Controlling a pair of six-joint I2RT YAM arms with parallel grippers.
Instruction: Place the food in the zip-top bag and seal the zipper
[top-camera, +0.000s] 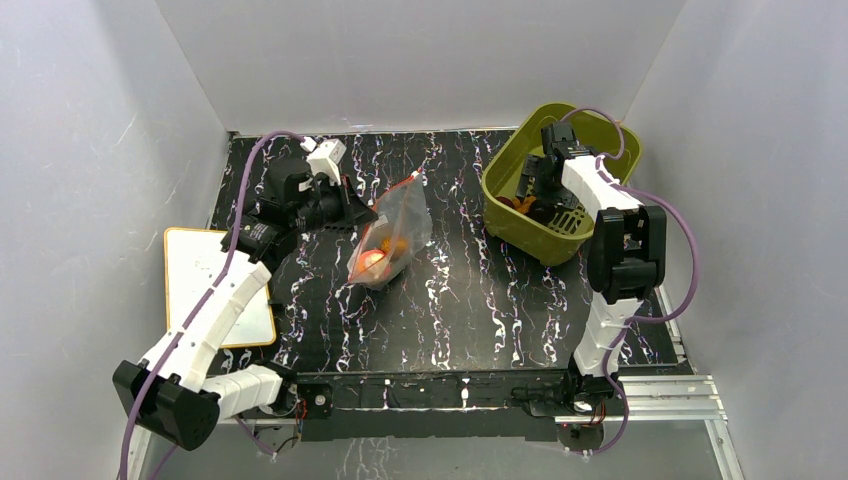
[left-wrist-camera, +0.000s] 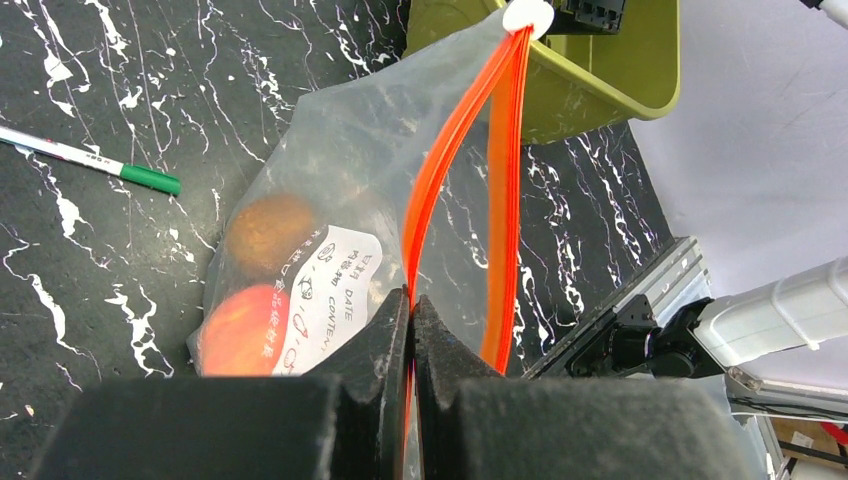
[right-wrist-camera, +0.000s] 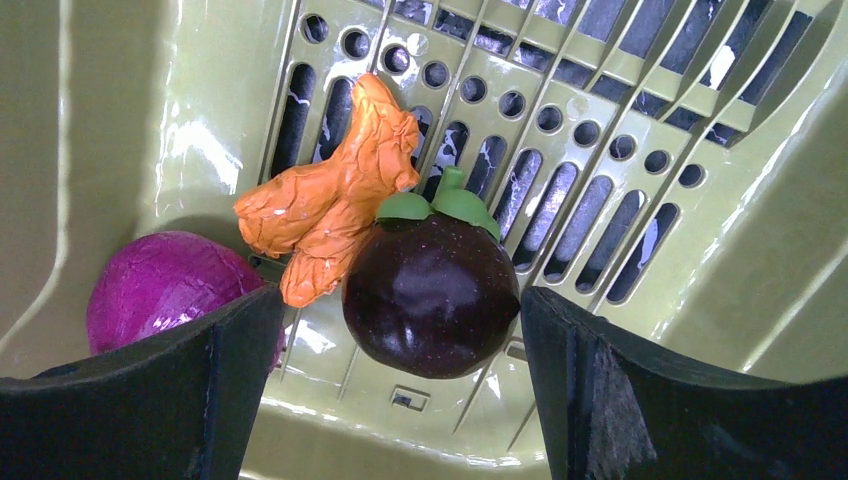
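Note:
A clear zip top bag (top-camera: 410, 218) with an orange zipper rim (left-wrist-camera: 508, 200) stands mid-table, its mouth parted. Inside it lie an orange-brown round food (left-wrist-camera: 268, 232) and a red one (left-wrist-camera: 243, 328). My left gripper is shut on the bag's rim. In the right wrist view, my right gripper is open low in the green basket. A dark, shiny eggplant-like food (right-wrist-camera: 432, 290) with green leaves lies between and just beyond its fingers, the right fingertip close to it. An orange crinkled food (right-wrist-camera: 340, 190) touches it, and a purple ball (right-wrist-camera: 170, 290) is partly behind the left finger.
The green basket (top-camera: 515, 235) stands at the back right, its walls around my right gripper. A green-capped marker (left-wrist-camera: 150, 178) lies on the table beside the bag. A white board (top-camera: 215, 325) rests at the left. The front middle table is clear.

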